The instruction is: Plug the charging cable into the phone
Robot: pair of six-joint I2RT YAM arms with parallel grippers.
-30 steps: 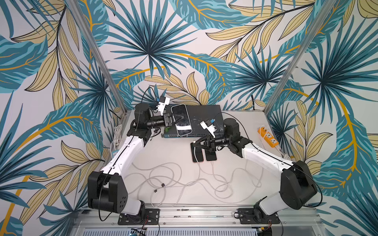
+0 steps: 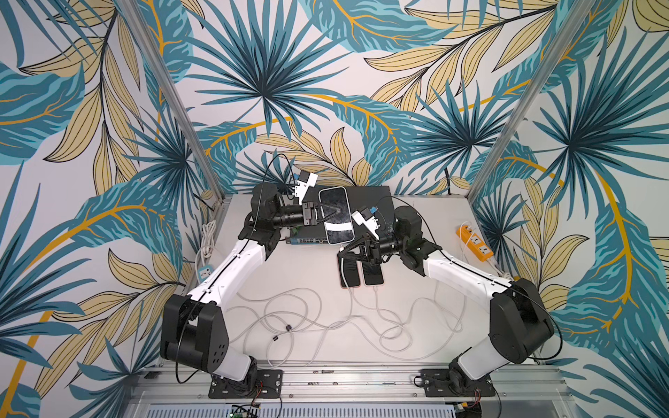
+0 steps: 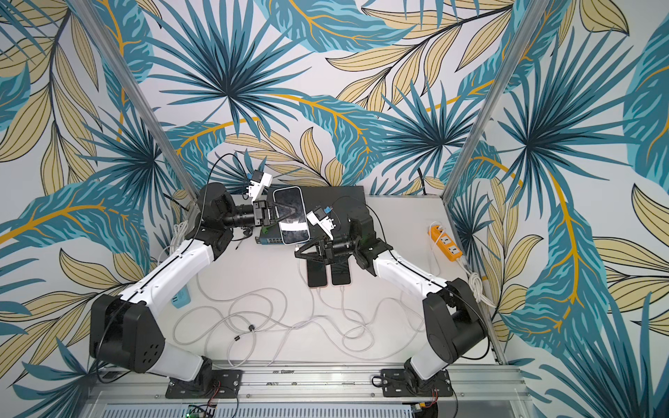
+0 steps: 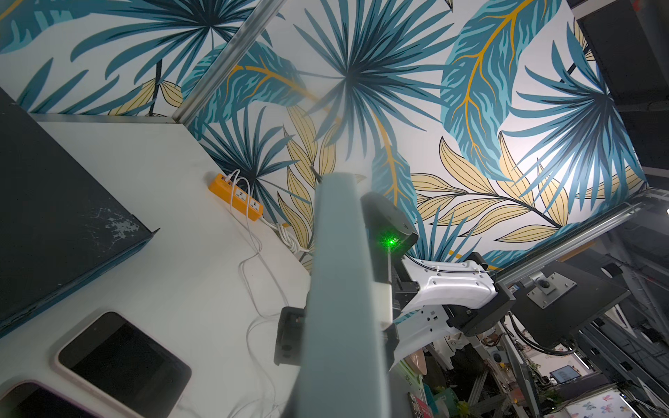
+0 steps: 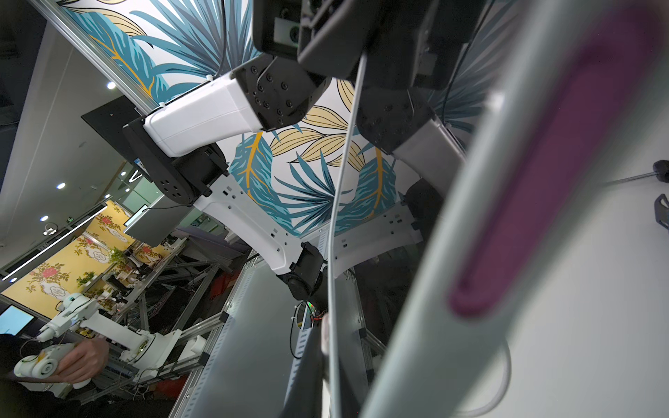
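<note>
A large phone (image 2: 340, 233) with a pale frame and dark glossy screen is held up over the dark box, with my left gripper (image 2: 329, 213) shut on it. In the left wrist view the phone (image 4: 341, 299) appears edge-on and hides the fingers. Just below and beside the phone's lower end is my right gripper (image 2: 343, 255), shut, with the white charging cable (image 2: 344, 273) running down from its tips. The phone (image 5: 411, 334) fills much of the right wrist view, near and blurred. Whether the plug touches the phone cannot be told.
Two dark phones (image 2: 351, 271) (image 2: 373, 274) lie on the table beneath my right gripper. A dark switch box (image 2: 376, 198) stands at the back. Loose white cables spread over the front; an orange power strip (image 2: 474, 242) lies at the right.
The left gripper has carried the phone rightward toward the right gripper, with a slight tilt change. The right gripper has shifted only a little.
</note>
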